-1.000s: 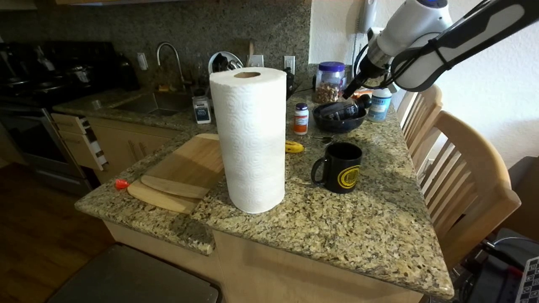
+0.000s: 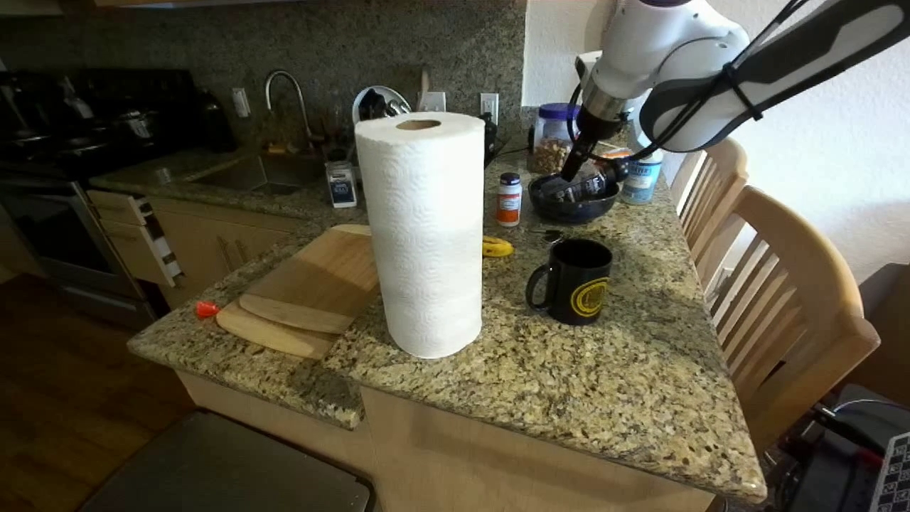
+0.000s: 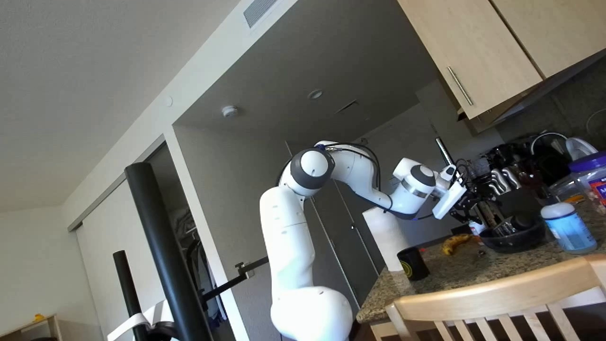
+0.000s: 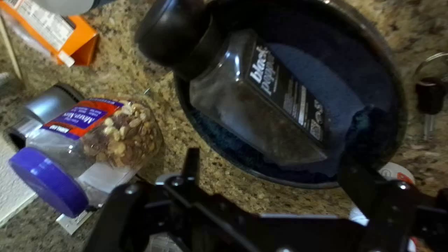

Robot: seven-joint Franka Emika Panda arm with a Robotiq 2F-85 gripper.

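Observation:
A black pepper bottle [image 4: 260, 100] with a black cap lies on its side in a dark blue bowl [image 4: 394, 75], its cap over the rim. My gripper is open in the wrist view, one fingertip [image 4: 191, 161] outside the bowl and the other [image 4: 352, 176] over its edge. Nothing sits between the two. In exterior view 1 the gripper [image 2: 575, 163] hangs right above the bowl [image 2: 573, 210], partly in front of the bottle [image 2: 589, 186].
Around the bowl stand a purple-lidded nut jar [image 2: 556, 136], a white pill bottle [image 2: 509, 200] and a blue-labelled bottle [image 2: 641, 178]. Keys [image 4: 431, 94] lie beside it. Nearer are a black mug [image 2: 580, 281], a banana [image 2: 497, 247] and a tall paper towel roll [image 2: 426, 239].
In exterior view 1 my arm and gripper have moved left and lower, closer to the bowl. The bottle and bowl look unmoved.

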